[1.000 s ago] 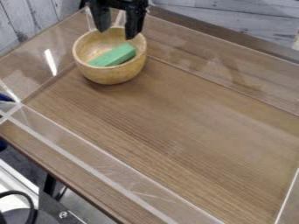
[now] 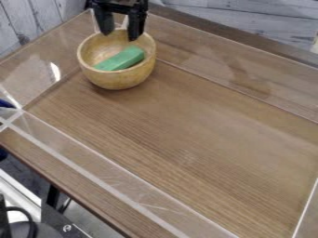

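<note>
A wooden bowl (image 2: 114, 76) sits on the table at the upper left, with a green oblong object (image 2: 122, 59) lying inside it. My dark gripper (image 2: 119, 28) is over the back of the bowl, at the top edge of the view, its two fingers apart and pointing down. It is open, above and behind the green object, not visibly holding anything.
The wooden tabletop (image 2: 187, 139) is bare across the middle, right and front. A pale wall runs along the back. Dark parts and cables (image 2: 25, 218) show at the lower left corner.
The gripper has moved slightly left. The green object remains in the bowl.
</note>
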